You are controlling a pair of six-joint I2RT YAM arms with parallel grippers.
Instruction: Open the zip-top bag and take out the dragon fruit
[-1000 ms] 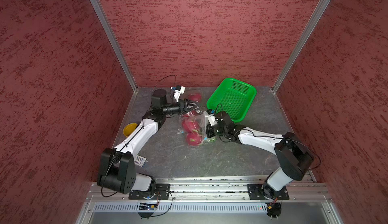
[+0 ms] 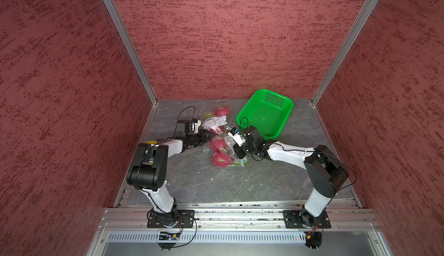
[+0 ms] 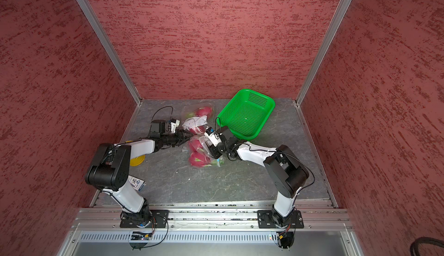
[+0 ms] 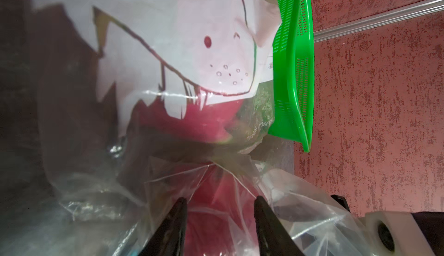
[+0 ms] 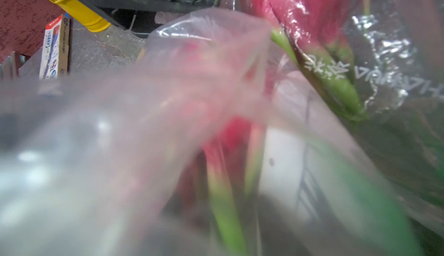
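Clear plastic bags hold several pink dragon fruit, a white printed label on the upper bag. My left gripper has come in from the left at the lower bag, fingers apart above plastic over a pink fruit; whether they touch the film is unclear. My right gripper is at the bag's right side, among crumpled film. Blurred film fills most of the right wrist view, hiding its fingertips; the green-tipped fruit shows behind it.
A green basket stands at the back right. A yellow container and a small printed box lie at the left, partly behind my left arm. The front middle of the table is clear.
My left gripper has come down and toward the front onto the bags from higher up. My right gripper has shifted slightly left and turned at the bag.
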